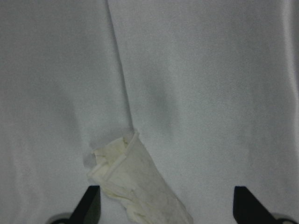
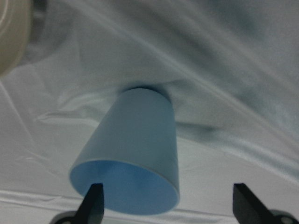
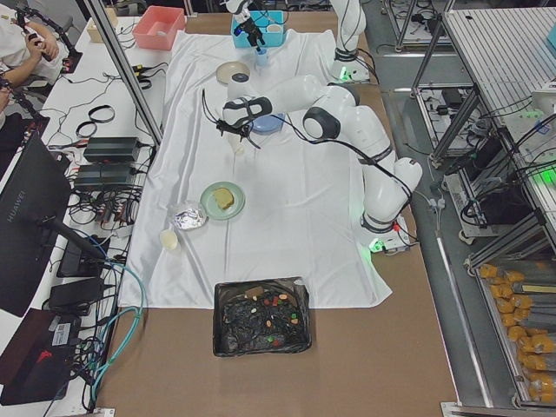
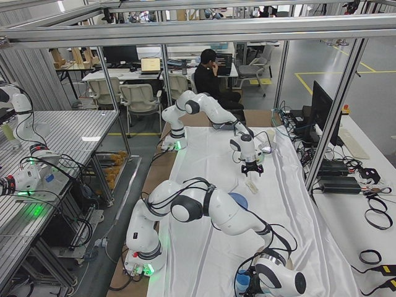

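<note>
A crumpled cream cloth or paper [image 1: 140,186] lies on the white tablecloth [image 1: 210,93] below my left gripper, which stands open with nothing between its fingers. It also shows beside the blue plate [image 4: 238,199] in the camera right view. A light blue cup [image 2: 133,135] stands upright, mouth toward my right gripper, which is open just above it. At the far end of the cloth, that arm reaches down near a blue bin [image 3: 271,36].
A beige plate [image 3: 233,69], green plate [image 3: 221,208] with a yellow item, foil bundle [image 3: 188,217] and cream cup [image 3: 170,241] share the table. A black lined tray [image 3: 261,339] sits at the near end. The middle of the cloth holds a blue plate and the crumpled cream cloth.
</note>
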